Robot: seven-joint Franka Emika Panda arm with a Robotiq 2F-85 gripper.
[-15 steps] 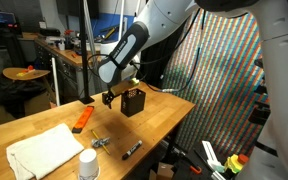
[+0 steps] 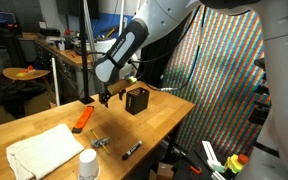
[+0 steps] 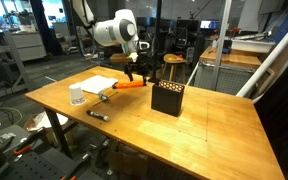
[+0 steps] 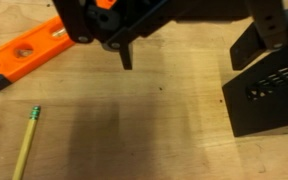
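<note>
My gripper is open, its dark fingers wide apart with only bare wood between them. It hangs over the table at the back, between an orange spirit level (image 3: 129, 85) and a black mesh box (image 3: 168, 98). In the wrist view, the orange level (image 4: 34, 48) lies at the upper left, partly covered by one finger. The mesh box (image 4: 269, 100) shows at the right, its upper part hidden behind the other finger. A yellow pencil (image 4: 26, 145) lies at the lower left.
A white cloth (image 2: 42, 152) and a white cup (image 2: 88, 163) are on the near left of the table. A black marker pen (image 2: 132, 150) lies near the edge, and a small tool (image 2: 100, 142) by the pencil. To the box's right, the wooden table (image 3: 229, 120) is clear.
Compared with about a second ago, my gripper sits slightly further left, away from the mesh box. The mesh box has shifted slightly to the right; the other things on the table appear unmoved.
</note>
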